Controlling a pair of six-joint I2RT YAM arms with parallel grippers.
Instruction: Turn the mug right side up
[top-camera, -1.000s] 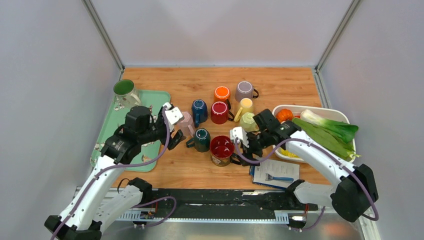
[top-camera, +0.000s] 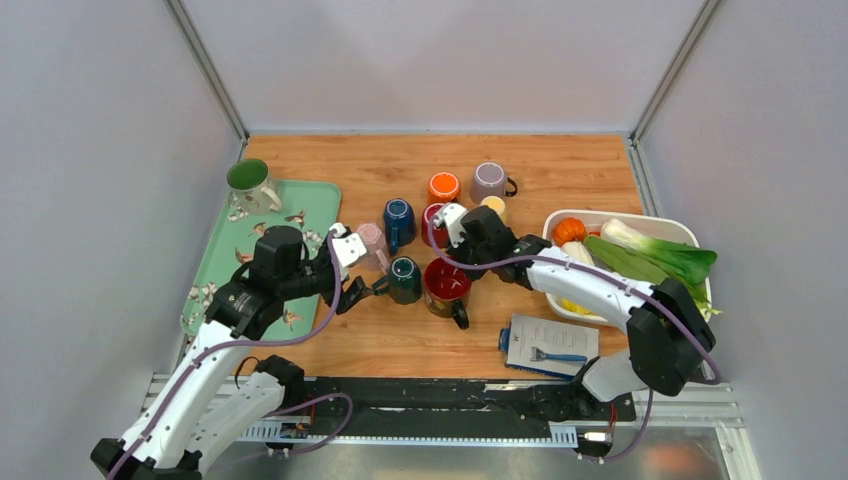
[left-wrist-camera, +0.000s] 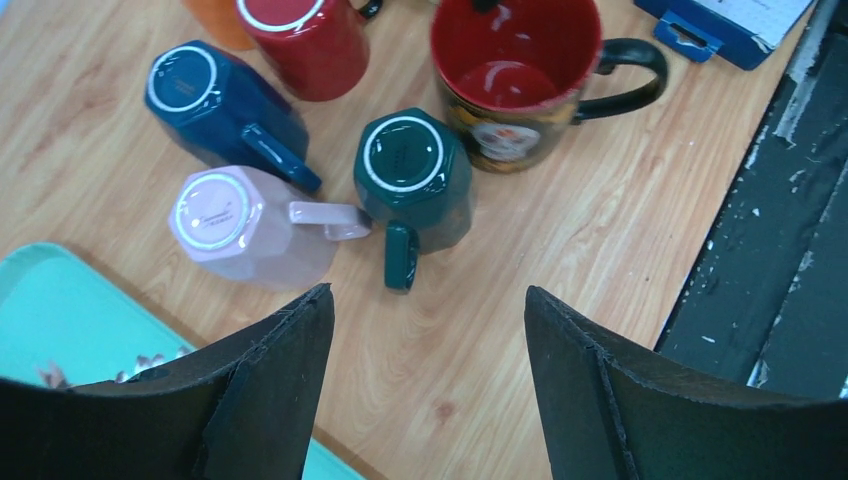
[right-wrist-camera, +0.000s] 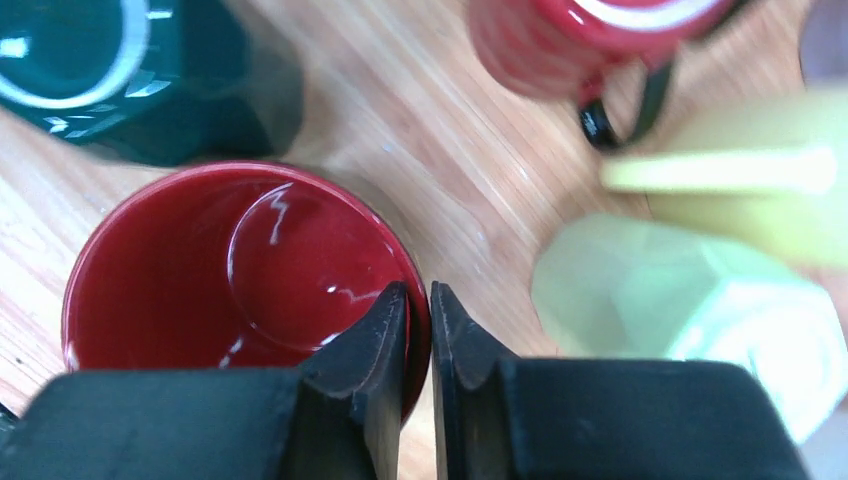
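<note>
A dark brown mug with a red inside (top-camera: 446, 282) stands mouth up in the middle front. Its rim passes between the fingers of my right gripper, one inside and one outside, both close against it; they look shut on the rim. The dark green mug (left-wrist-camera: 408, 165) stands bottom up just left of it. My left gripper is open and empty, its fingertips just short of the green mug's handle. Also bottom up are the pink mug (left-wrist-camera: 262, 225), blue mug (top-camera: 398, 222), red mug (left-wrist-camera: 310, 50) and orange mug (top-camera: 443, 187).
A green tray (top-camera: 325, 205) on the left carries an upright white mug with a green inside (top-camera: 255, 186). At right are a white bin (top-camera: 555, 222) of vegetables and a notepad (top-camera: 535, 340). A purple mug (top-camera: 488, 181) and yellow mug (top-camera: 494, 208) stand behind.
My right gripper has moved left and away from the front edge onto the red-inside mug. The mug has turned, its handle swinging from right to front. The left arm has hardly moved.
</note>
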